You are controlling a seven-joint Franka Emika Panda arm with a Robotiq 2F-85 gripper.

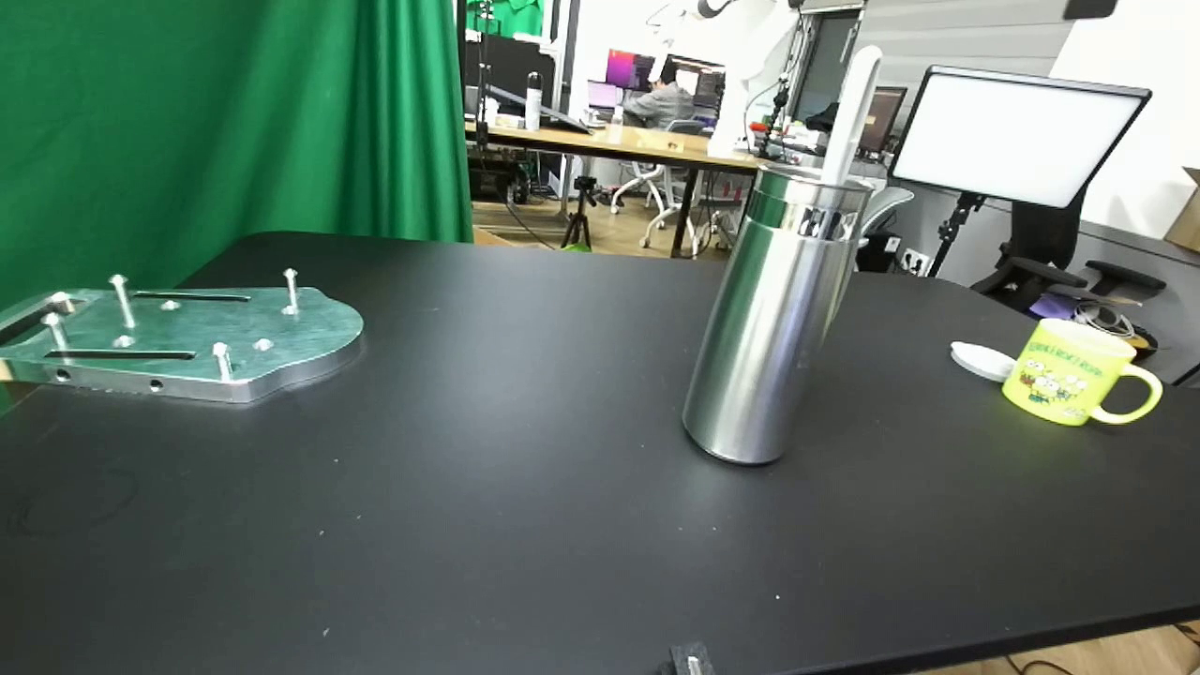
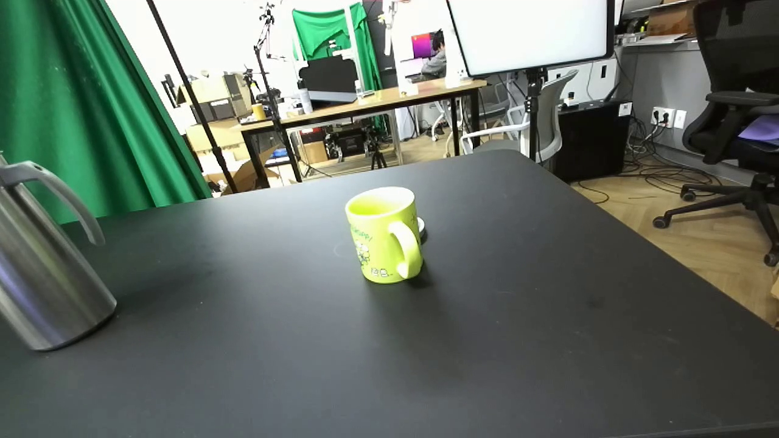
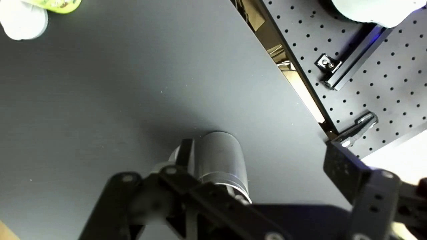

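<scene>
A brushed-steel jug (image 1: pixel 765 337) with a pale grey handle (image 1: pixel 851 112) stands upright on the black table; in exterior view 2 part of the same jug (image 2: pixel 51 285) shows at the left edge. A yellow-green cartoon mug (image 2: pixel 383 241) stands upright beside a small white round lid (image 1: pixel 982 360). In the wrist view my gripper is open, its two fingers wide apart. The jug (image 3: pixel 220 154) appears below, nearer the left finger (image 3: pixel 184 154), and its top is partly hidden by the gripper. Exterior view 1 shows only a dark tip of the gripper, at the top edge towards the right; exterior view 2 doesn't show the gripper.
A green-topped metal plate (image 1: pixel 225 332) with upright bolts lies at the table's left. A perforated board (image 3: pixel 384 80) with a black rail lies past a gap beyond the table edge. Much of the black tabletop (image 1: pixel 484 450) is clear.
</scene>
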